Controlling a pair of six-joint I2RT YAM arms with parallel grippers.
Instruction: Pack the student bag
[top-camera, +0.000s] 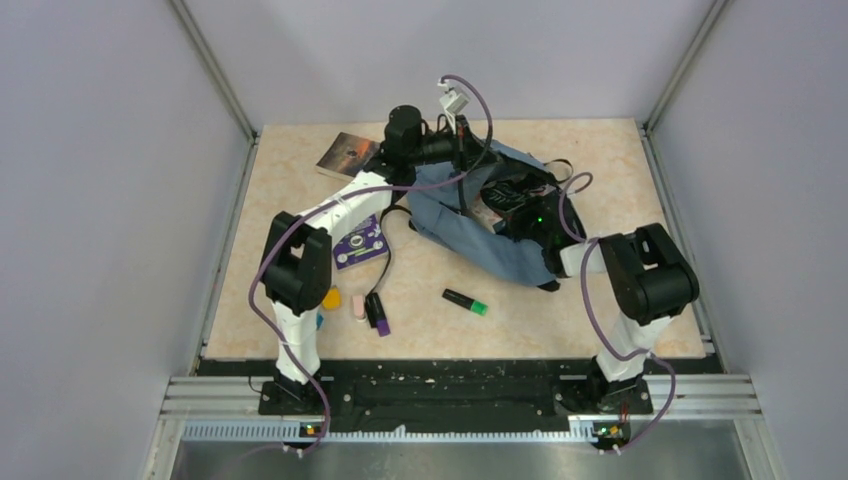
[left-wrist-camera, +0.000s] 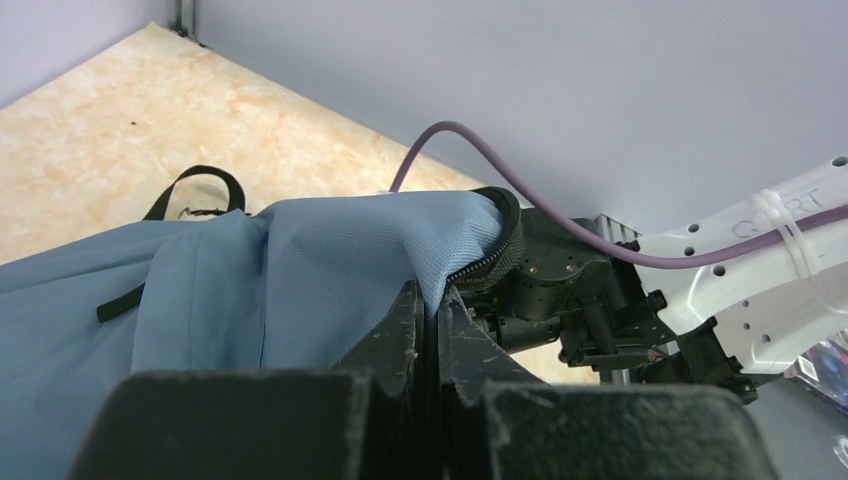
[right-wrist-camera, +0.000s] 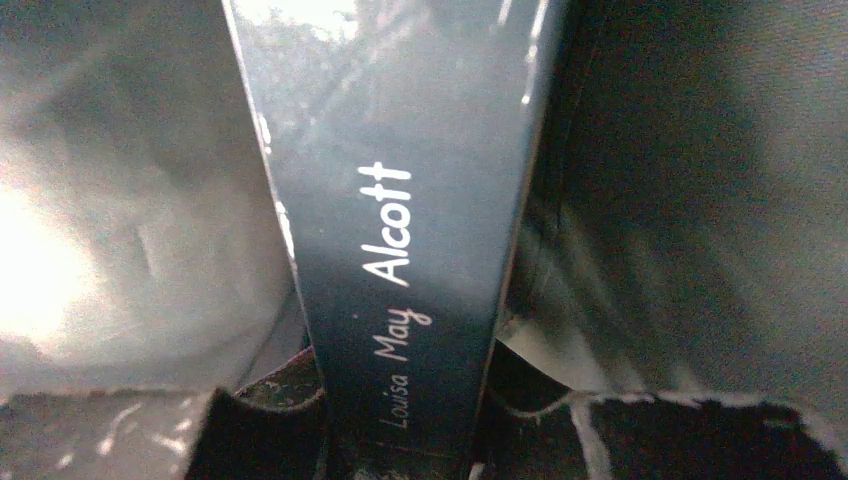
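The blue bag (top-camera: 465, 243) lies on the table with its dark mouth facing my right arm. In the left wrist view my left gripper is shut on the bag's zippered edge (left-wrist-camera: 455, 235), holding it up. A dark-spined book (right-wrist-camera: 400, 200) lettered "Louisa May Alcott" fills the right wrist view. My right gripper is shut on that book, one finger on each side of the spine, and the bag's dark lining surrounds it. From above, the right gripper is inside the bag's mouth, and only part of the book's cover (top-camera: 487, 216) shows.
Left of the bag lie a dark book (top-camera: 346, 154) and a purple book (top-camera: 362, 244). Nearer the front are a yellow item (top-camera: 332, 298), a pink item (top-camera: 359, 306), a purple-capped marker (top-camera: 378, 315) and a green-capped marker (top-camera: 465, 301). The front right table is clear.
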